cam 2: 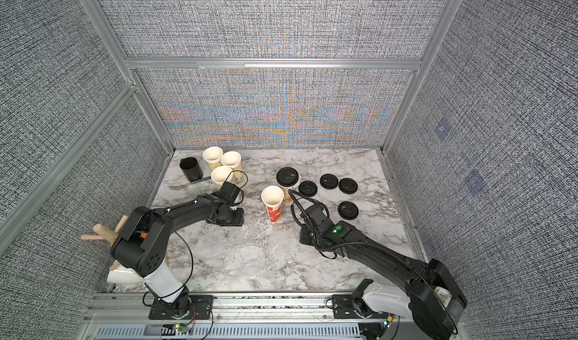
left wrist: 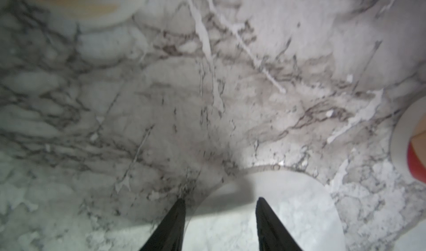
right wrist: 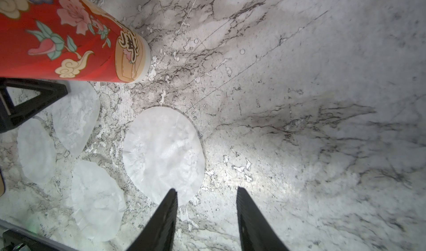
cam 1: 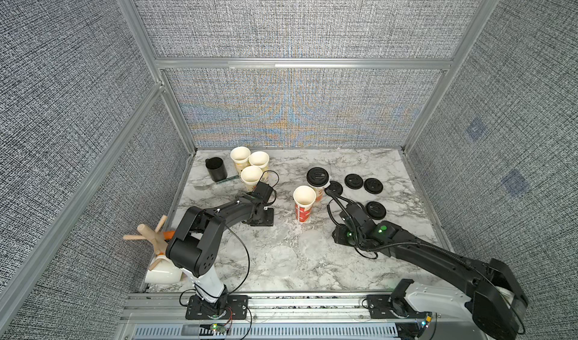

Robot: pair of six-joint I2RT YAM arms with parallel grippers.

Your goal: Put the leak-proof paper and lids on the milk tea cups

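Observation:
A red milk tea cup (cam 1: 304, 204) stands mid-table, with a lidded cup (cam 2: 287, 177) behind it. Three pale open cups (cam 1: 251, 174) stand at the back left. Round white leak proof papers (right wrist: 162, 153) lie on the marble. My left gripper is low over one paper (left wrist: 284, 206), fingers apart with nothing seen between. My right gripper is low at the right of the red cup, its fingertips apart beside the papers; whether anything is held between them is not clear.
Black lids (cam 2: 348, 209) lie at the right. A black mug (cam 1: 215, 170) stands at the back left, and wooden items (cam 1: 150, 237) at the left edge. The table's front middle is clear apart from the papers.

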